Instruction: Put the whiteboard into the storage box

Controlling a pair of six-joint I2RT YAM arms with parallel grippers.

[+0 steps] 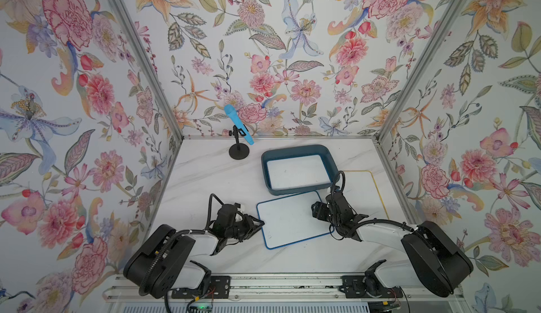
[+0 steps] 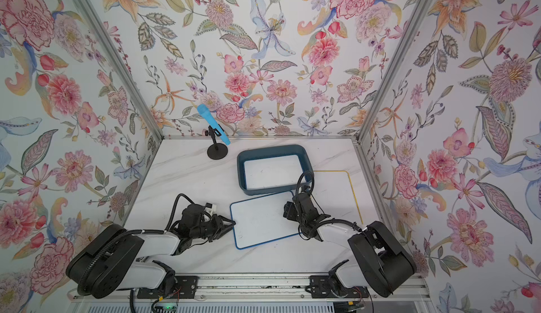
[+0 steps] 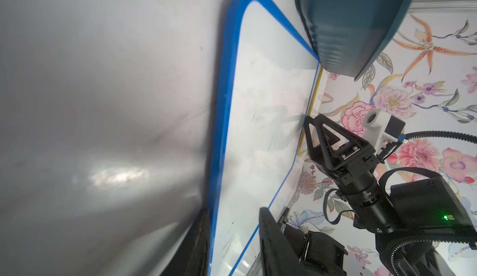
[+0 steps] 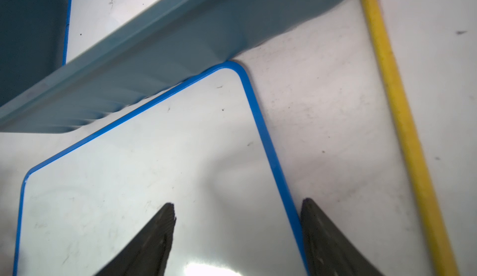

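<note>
A blue-rimmed whiteboard (image 1: 290,220) lies flat on the table, its back edge close against the teal storage box (image 1: 298,190), which has a blue-edged white board on its floor. My left gripper is at the whiteboard's left end, fingers part open, one at the blue rim. My right gripper stands over the right end, fingers apart across the board's surface, one at the rim (image 4: 270,151). Neither is clearly holding it.
A yellow-edged board (image 1: 357,183) lies at the right beside the box. A blue microphone (image 1: 239,121) on a black stand is at the back left. The left side of the table is otherwise clear.
</note>
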